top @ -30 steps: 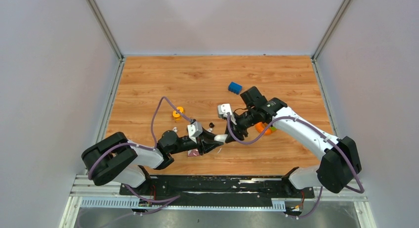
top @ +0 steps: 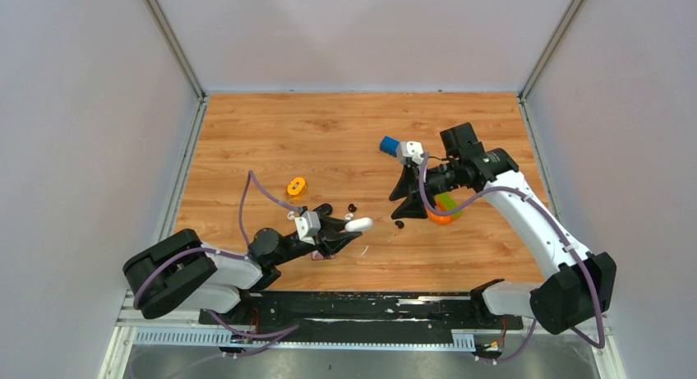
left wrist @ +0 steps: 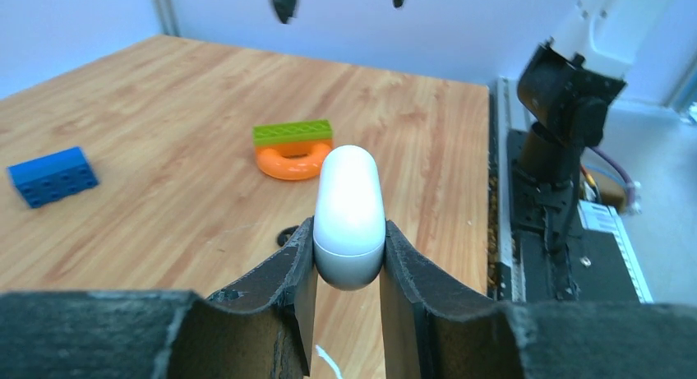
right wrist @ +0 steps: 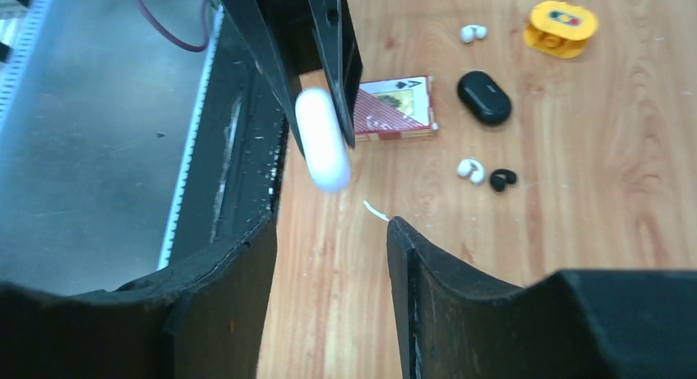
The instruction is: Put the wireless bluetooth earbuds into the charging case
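Note:
A white charging case (left wrist: 349, 202) sticks out from my left gripper, which is shut on it from both sides. A seam runs across the case near the fingers, and its lid looks closed. In the right wrist view the same case (right wrist: 320, 136) hangs above the table's near side. My right gripper (top: 394, 206) is apart from the case, to its right and farther back, with empty space between its spread fingers. White earbuds (right wrist: 471, 170) lie on the table beside black ones (right wrist: 502, 179); more white earbuds (right wrist: 473, 33) lie beyond the black case.
A black case (right wrist: 483, 98) and a card box (right wrist: 399, 108) lie near the left arm, with a yellow toy (top: 297, 187) behind. On the right are an orange-and-green toy (top: 445, 208) and a blue block (top: 390, 145). The table's back is clear.
My right gripper has withdrawn from the case, back and to the right. The left has shifted left with it.

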